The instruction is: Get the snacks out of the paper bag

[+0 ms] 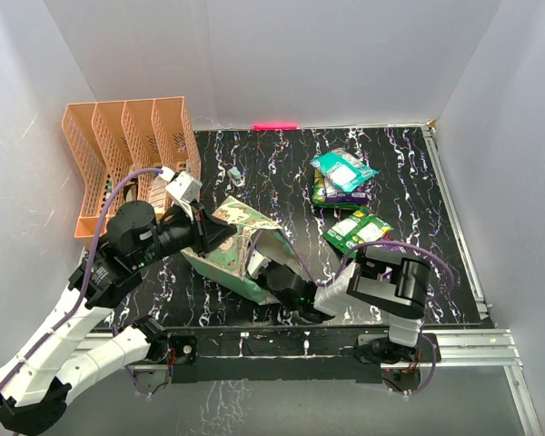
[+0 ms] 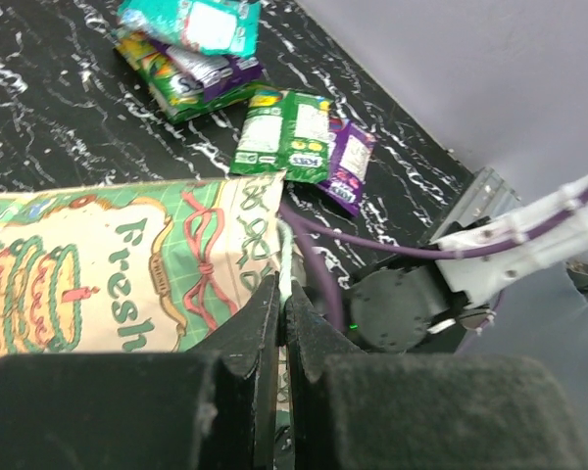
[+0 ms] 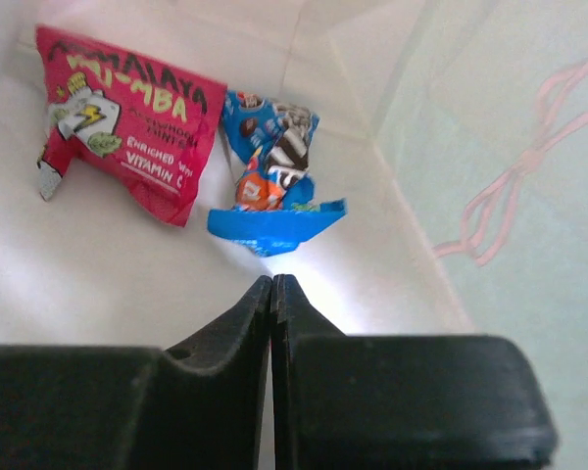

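The printed paper bag (image 1: 227,263) lies on its side at the table's front left. My left gripper is shut on the bag's thin pale handle (image 2: 285,250) at the mouth edge. Inside the bag, my right gripper is shut; nothing shows between its fingertips. A blue snack packet (image 3: 274,225) lies just beyond those tips, with a red packet (image 3: 137,122) to its left. From above, the bag wall hides both packets and the right fingertips.
On the table's right lie a teal packet (image 1: 343,170) on other packets and a green packet (image 1: 356,229), with a purple packet (image 2: 349,166) beside it. An orange basket (image 1: 82,145) stands at back left. The back middle is mostly clear.
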